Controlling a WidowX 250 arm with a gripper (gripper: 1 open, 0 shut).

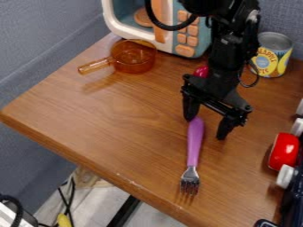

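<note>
The black arm reaches down from the top to my gripper [206,126], which stands open over the upper end of a purple-handled fork [193,152], its two fingers apart on either side of the handle. The fork lies on the wooden table [95,133] with its tines toward the front edge. Whether the fingertips touch the table is unclear.
An amber pan [133,58] and a toy microwave [130,18] stand at the back. A can [271,55] is at back right, with a red object behind the arm. Red and dark items [283,152] line the right edge. The front left of the table is clear.
</note>
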